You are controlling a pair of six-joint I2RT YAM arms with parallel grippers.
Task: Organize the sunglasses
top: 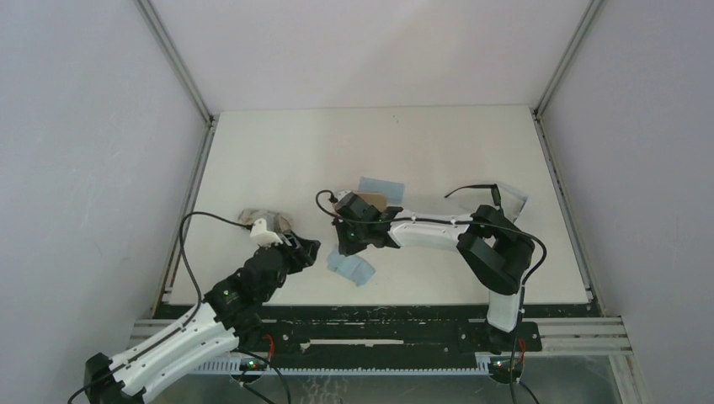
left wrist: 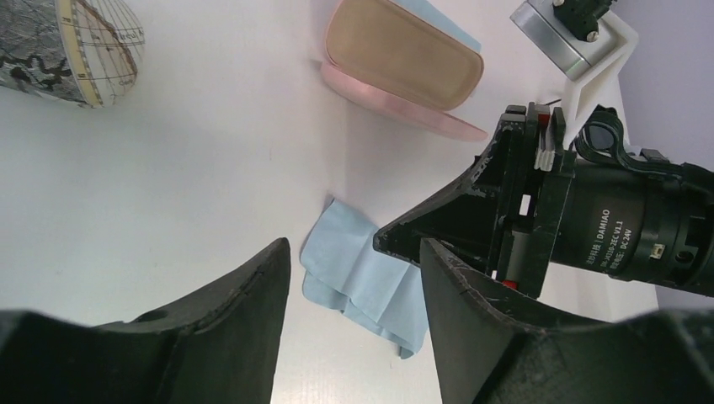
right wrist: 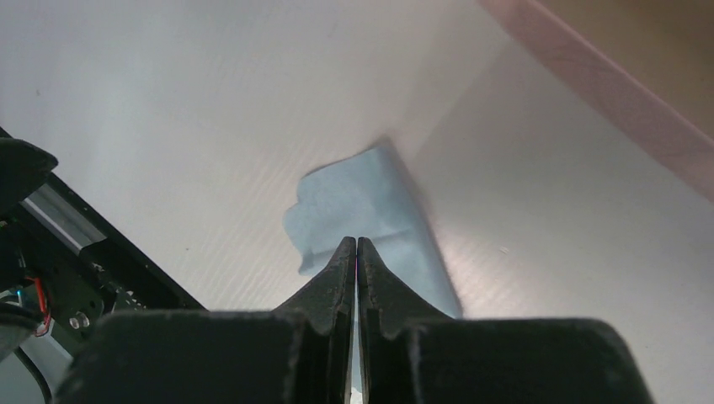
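A folded blue cleaning cloth (top: 351, 267) lies flat near the front middle of the table. In the right wrist view my right gripper is shut, its fingertips together with nothing between them, and the cloth (right wrist: 370, 198) lies beneath and outside them. Behind the right gripper sits an open glasses case, tan inside with a pink rim (left wrist: 396, 105); the arm partly covers it from above. Dark sunglasses (top: 495, 195) rest on a clear pouch at the right. My left gripper is open and empty, over the table to the cloth's left.
A map-patterned case (left wrist: 50, 50) lies at the left. Another flat blue cloth (top: 383, 189) is behind the tan case. The right arm spans the table's middle right; the back of the white table (top: 379, 139) is clear.
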